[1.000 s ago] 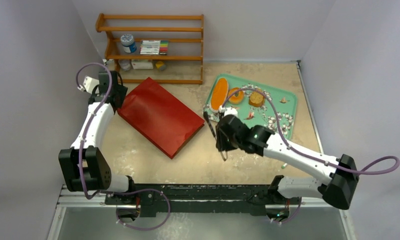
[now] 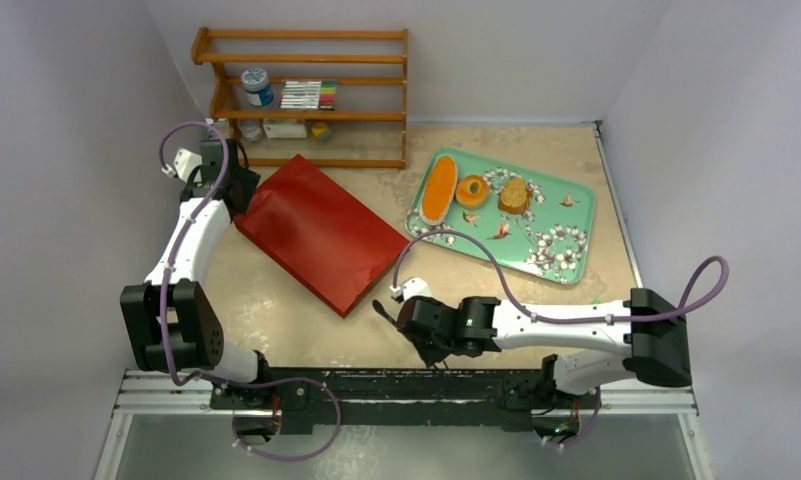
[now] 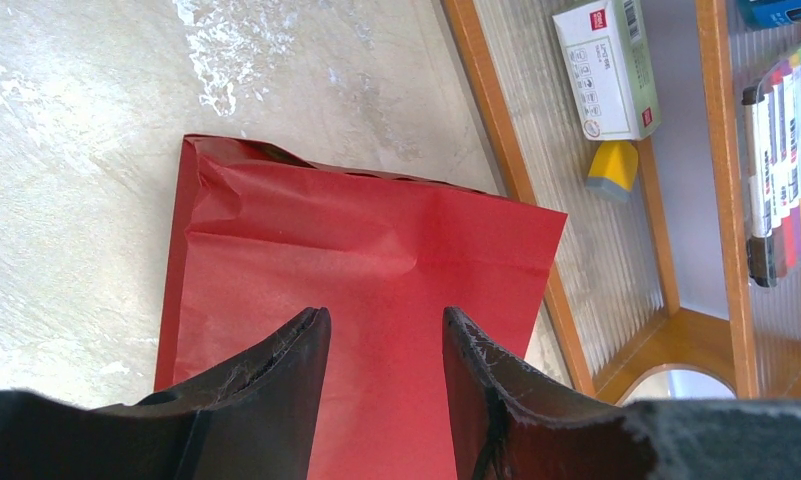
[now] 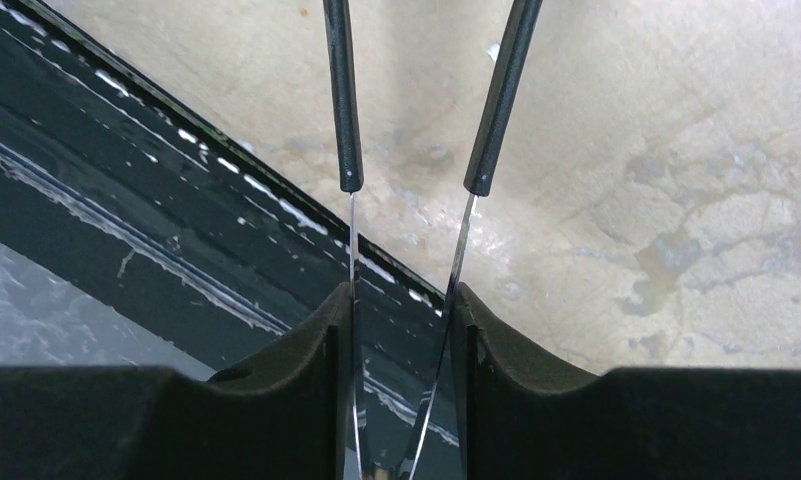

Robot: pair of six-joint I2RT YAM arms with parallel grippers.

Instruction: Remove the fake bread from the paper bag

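A red paper bag (image 2: pixel 321 235) lies flat and slanted on the table, left of centre. Its inside is hidden. In the left wrist view the bag (image 3: pixel 356 290) has a narrow dark gap (image 3: pixel 276 152) along its far edge. My left gripper is open above it, with nothing between the fingers. My right gripper is shut on a pair of tongs, a finger against each thin metal arm. The tongs' black tips (image 4: pixel 348 150) stand apart with nothing between them. They hang over the table's front edge, right of the bag.
On a green flowered tray (image 2: pixel 566 200) at the right sit an orange-topped loaf (image 2: pixel 439 190), a round bun (image 2: pixel 472 191) and a brown slice (image 2: pixel 514 196). A wooden shelf (image 2: pixel 306 116) stands close behind the bag. Bare table (image 2: pixel 276 330) shows in front.
The right arm has swung the tongs from near the tray toward the front edge and slightly left, turning them. The left arm has barely shifted; the bag looks unchanged.
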